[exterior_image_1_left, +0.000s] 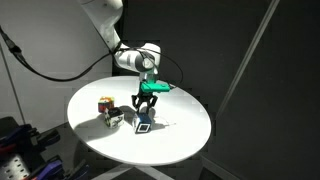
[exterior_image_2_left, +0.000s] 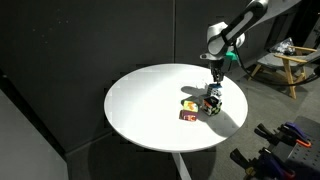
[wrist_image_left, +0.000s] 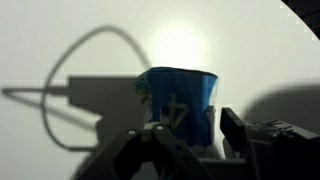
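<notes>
A small box with a dark blue face (wrist_image_left: 182, 98) and a pale-framed front (exterior_image_1_left: 143, 128) stands on the round white table. My gripper (exterior_image_1_left: 148, 99) is just above and behind it in the first exterior view, its fingers spread apart. From the wrist, the blue face lies beyond and between the two separated dark fingertips; whether either one touches it I cannot tell. In the second exterior view the box (exterior_image_2_left: 214, 89) is beneath the gripper (exterior_image_2_left: 217, 75), partly behind another object.
Close beside the box sits a black-and-white patterned block (exterior_image_1_left: 113, 117). A red and yellow box (exterior_image_1_left: 105, 104) is farther left. The white table (exterior_image_1_left: 180, 130) is clear to the right and in front.
</notes>
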